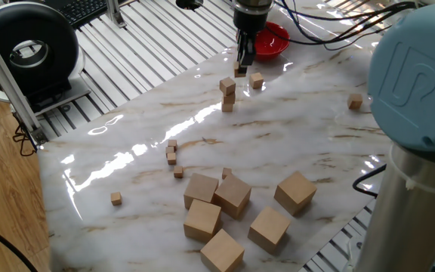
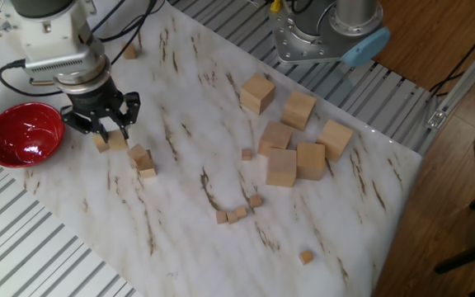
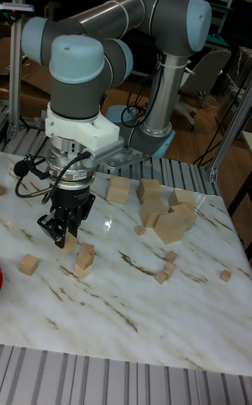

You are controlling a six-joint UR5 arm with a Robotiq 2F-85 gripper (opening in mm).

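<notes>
My gripper [image 2: 114,130] points down near the red bowl, shut on a small wooden cube [image 3: 70,244]. In exterior view 1 that held cube [image 1: 239,70] is partly hidden behind the dark fingers [image 1: 246,54]. Close beside it stands a short stack of small wooden cubes [image 1: 227,95], its top cube [image 2: 138,155] turned and offset from those below. A loose small cube [image 1: 257,80] lies on the table on the other side of the gripper. Whether the held cube touches the stack I cannot tell.
The red bowl [image 2: 25,134] sits just beyond the gripper. Several large wooden blocks [image 1: 233,196] cluster near the robot base. Small cubes [image 1: 171,159] lie in a short row mid-table, with single cubes [image 1: 116,199] apart. Bare marble tabletop [image 1: 293,128] separates these groups.
</notes>
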